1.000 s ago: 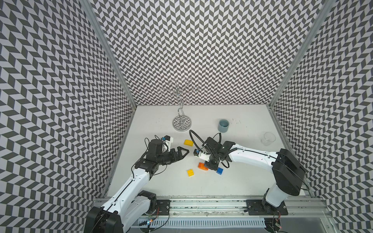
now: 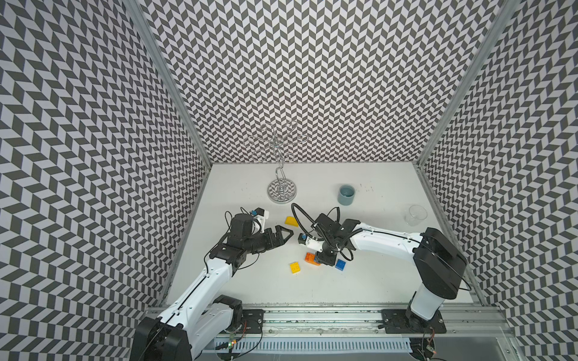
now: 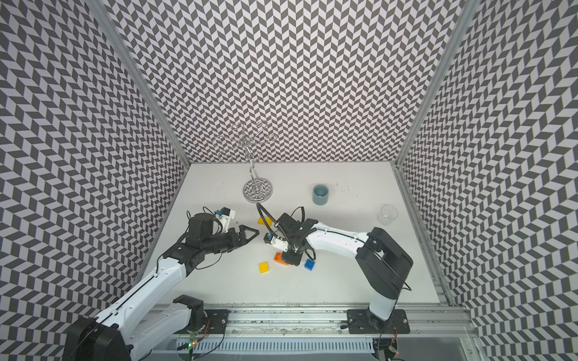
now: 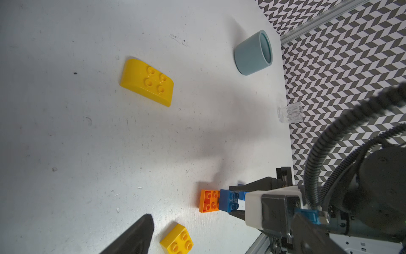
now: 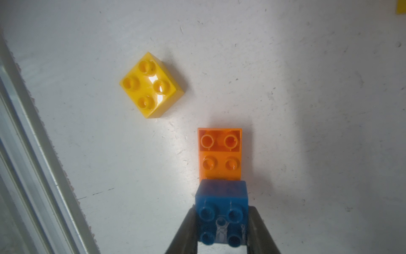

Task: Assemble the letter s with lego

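Observation:
My right gripper is shut on a blue brick, studs showing between its fingers. The held brick is right at one end of an orange piece and covers part of it; I cannot tell whether they are joined. Beside them, apart, lies a yellow square brick. A second blue brick rests on the table, just right of the right gripper in the top left view. Farther back is a yellow piece with a rounded end. Above the table my left gripper stands open and empty.
A blue-grey cup and a mirrored-base metal stand are at the back. A clear glass stands far right. The table's front strip is free, bounded by a metal rail.
The right gripper has shifted slightly left and toward the front, and the orange piece sits a touch further left. My left arm is nearly unmoved.

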